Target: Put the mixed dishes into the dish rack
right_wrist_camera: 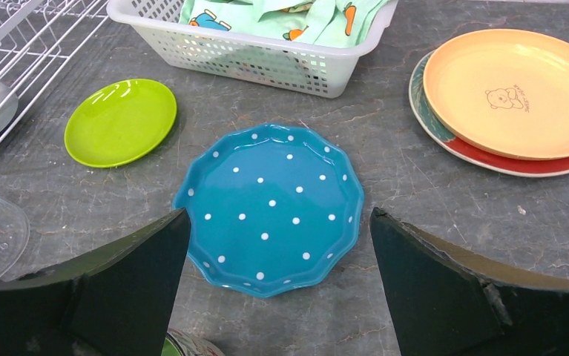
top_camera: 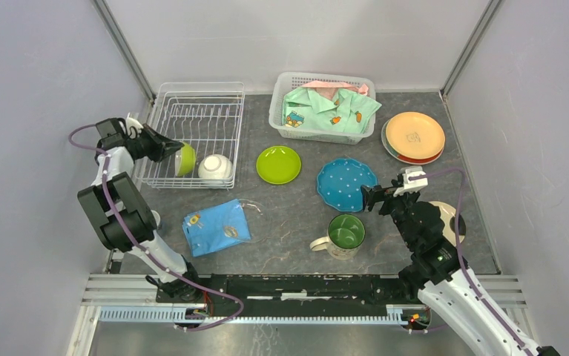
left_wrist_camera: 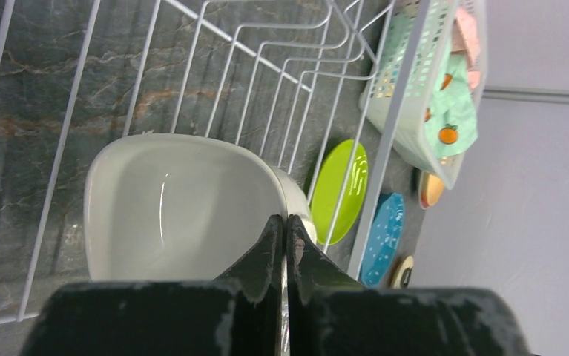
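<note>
In the top view my left gripper (top_camera: 176, 146) is shut on the rim of a green-and-white bowl (top_camera: 185, 160) inside the wire dish rack (top_camera: 231, 104); the left wrist view shows its white interior (left_wrist_camera: 173, 208). A white bowl (top_camera: 215, 167) sits beside it in the rack. My right gripper stands open over the table, nothing between its fingers, near the blue dotted plate (top_camera: 346, 183). A green plate (top_camera: 278, 165), stacked orange (top_camera: 415, 135) and red plates, a large mug (top_camera: 346, 233) and a partly hidden cream plate (top_camera: 441, 209) lie on the table.
A basket of cloths (top_camera: 326, 111) stands at the back. A blue bag (top_camera: 215, 228) lies in front of the rack. Some bare table is free at the front centre.
</note>
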